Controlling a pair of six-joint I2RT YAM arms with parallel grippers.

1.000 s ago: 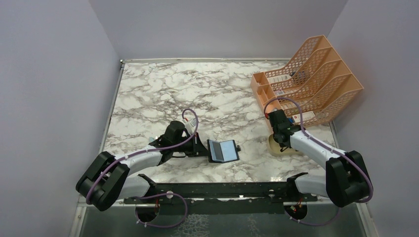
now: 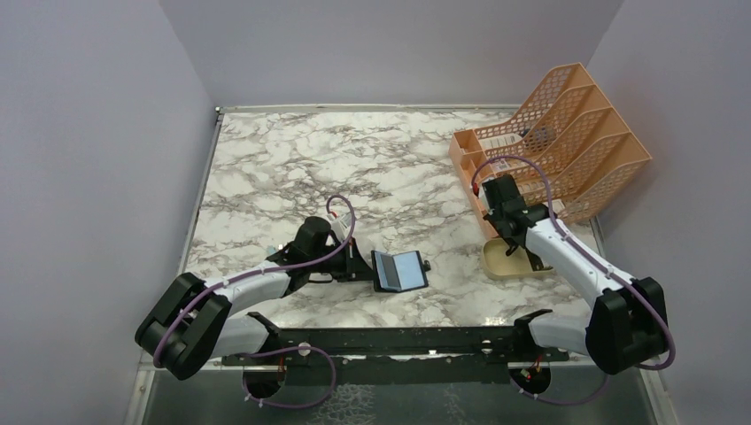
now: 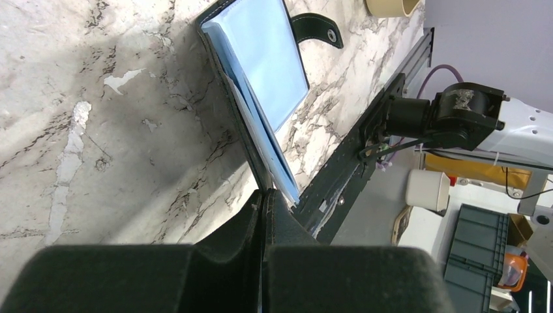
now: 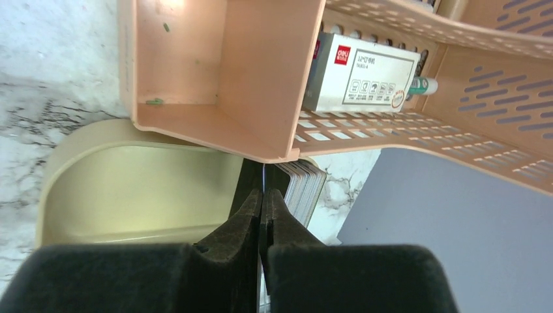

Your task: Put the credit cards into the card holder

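The card holder (image 2: pixel 403 271) lies open on the marble table, its black cover and clear blue-tinted sleeves showing. My left gripper is shut on the edge of the cover, beside slightly lifted sleeves (image 3: pixel 274 156). In the right wrist view, a stack of cards (image 4: pixel 305 190) stands on edge in the cream container (image 4: pixel 150 186), with a dark face (image 4: pixel 246 186) toward the container's empty part. My right gripper is shut on a thin card (image 4: pixel 263 177), seen edge-on above the fingertips. The rest of that card is hidden by the fingers.
An orange file rack (image 2: pixel 567 133) stands at the right, its front compartment overhanging the container in the right wrist view. A white box (image 4: pixel 365 73) sits inside it. The table's middle and back left (image 2: pixel 336 159) are clear.
The right arm has risen and shifted toward the back, away from the stack. The left gripper stays nearly still.
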